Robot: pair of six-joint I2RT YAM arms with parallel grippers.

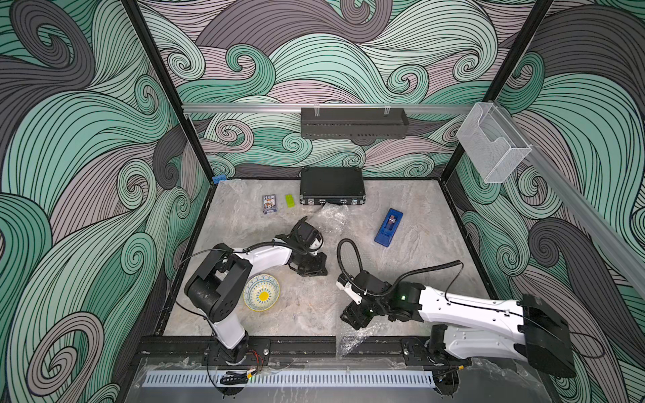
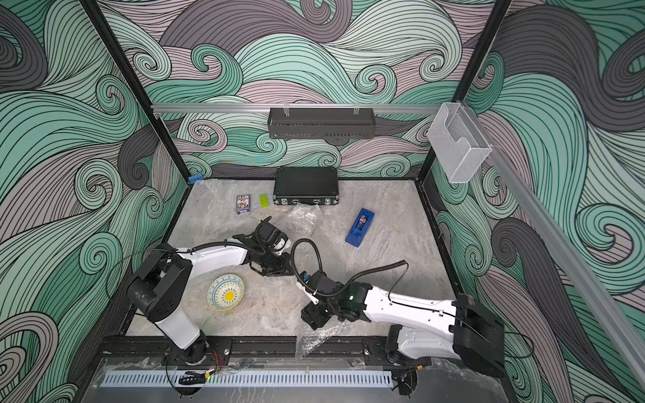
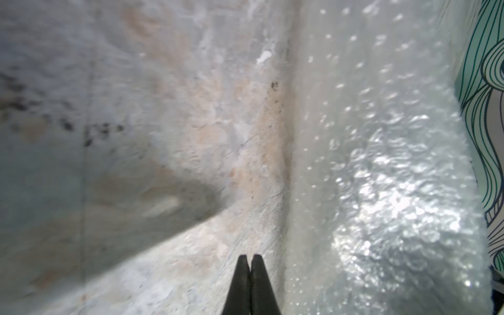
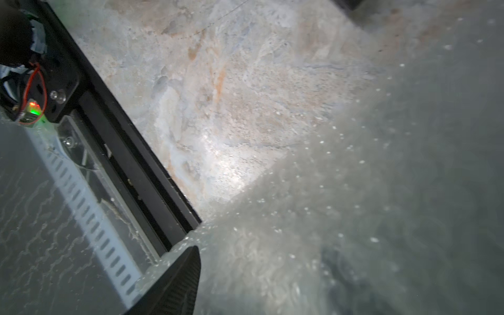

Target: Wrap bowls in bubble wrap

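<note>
In the left wrist view my left gripper is shut, its fingertips together with nothing between them. Just right of those tips, clear bubble wrap (image 3: 388, 183) runs in a long raised sheet. My right gripper (image 1: 352, 321) is at the front of the table, where the wrap (image 1: 350, 341) drapes over the edge. One right finger (image 4: 181, 278) shows against the wrap (image 4: 315, 220); a dark blurred shape lies behind the wrap, so its grip is unclear. A patterned bowl with a yellow centre (image 1: 262, 293) sits front left, beside the left arm, away from the wrap.
At the back stands a black case (image 1: 332, 184), with crumpled clear wrap (image 1: 332, 216) before it. A blue tape dispenser (image 1: 388, 228) lies right of centre. A card box (image 1: 269, 203) and a green block (image 1: 289, 200) are back left.
</note>
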